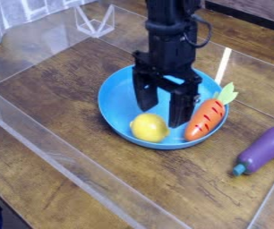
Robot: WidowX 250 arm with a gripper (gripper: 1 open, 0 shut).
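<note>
A blue bowl (113,106) holds a yellow toy (149,127), lemon-like, at its front and an orange carrot (205,118) with green leaves along its right side. The black gripper (164,107) reaches down over the bowl from above, its two fingers spread apart on either side above the yellow toy, with nothing seen held between them.
A purple eggplant (266,148) lies on the wooden table (55,161) right of the bowl. Clear plastic edges run along the left. The table's left and front are mostly bare.
</note>
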